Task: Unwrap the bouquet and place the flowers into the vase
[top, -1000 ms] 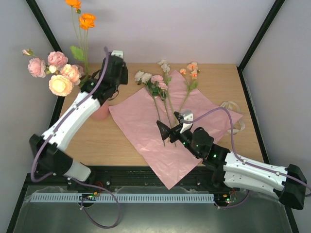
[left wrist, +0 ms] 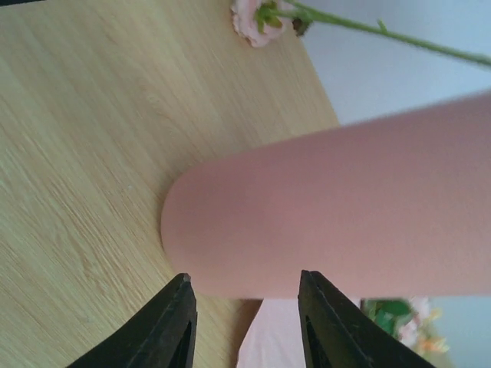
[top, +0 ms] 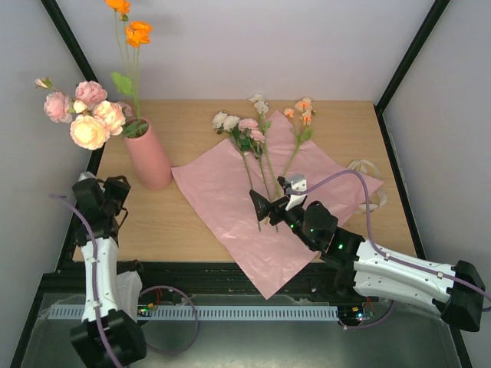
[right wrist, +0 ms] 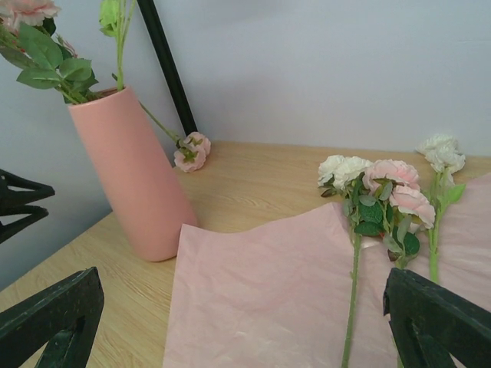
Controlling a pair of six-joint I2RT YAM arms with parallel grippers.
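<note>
A pink vase [top: 152,161] holding pink, peach and orange flowers [top: 110,119] stands at the back left, also filling much of the left wrist view [left wrist: 322,207]. My left gripper is open and empty, low at the table's left edge, just left and front of the vase. White, pink and orange flowers [top: 253,134] lie on pink paper [top: 230,230] at the centre. My right gripper [top: 265,195] hangs open over these stems; in its view, the flowers [right wrist: 383,199] lie ahead, beyond empty fingers.
A pink bloom [right wrist: 192,153] hangs low behind the vase. A beige ribbon [top: 372,180] lies at the right. Bare wood [top: 169,230] is free at the front left.
My left arm has swung from above the vase leftward and toward the front, down to the table's left side. The right arm looks unchanged.
</note>
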